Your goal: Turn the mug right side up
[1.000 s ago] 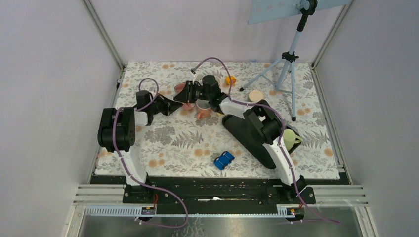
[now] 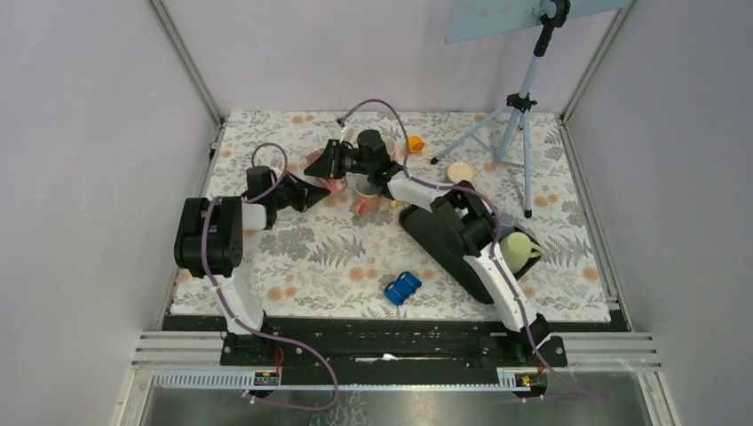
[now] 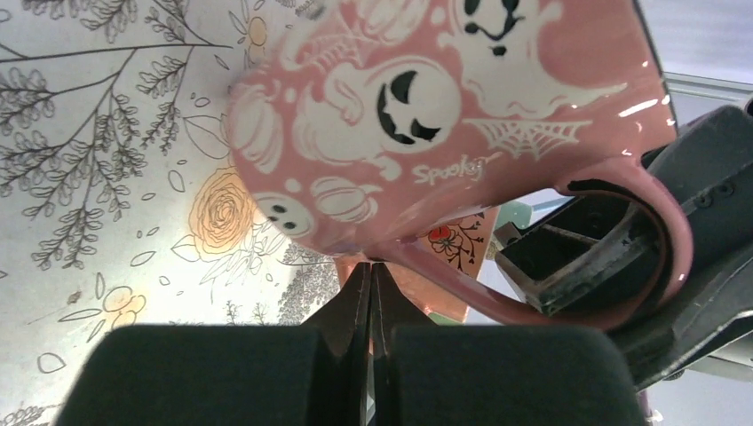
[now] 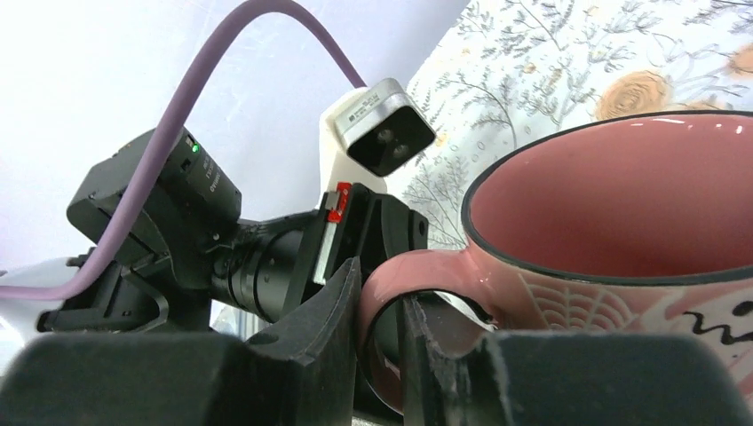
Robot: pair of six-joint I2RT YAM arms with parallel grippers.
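Note:
A pink mug with ghost decorations is held tilted, partly hidden by my arms in the top view; its open mouth and pink inside (image 4: 604, 195) show in the right wrist view. My right gripper is shut on the mug's handle. My left gripper is shut with nothing seen between its fingers, just beside the mug below its handle. In the top view the two grippers meet near the back left of the table.
An orange mug stands beside them. A yellow toy (image 2: 416, 144), a tan lid (image 2: 460, 172) and a tripod (image 2: 524, 98) are behind, a black tray (image 2: 435, 248) at right, a blue toy car (image 2: 402, 286) in front. The left front is clear.
My right gripper has shifted slightly left and toward the back with the mug. The left gripper has moved only slightly.

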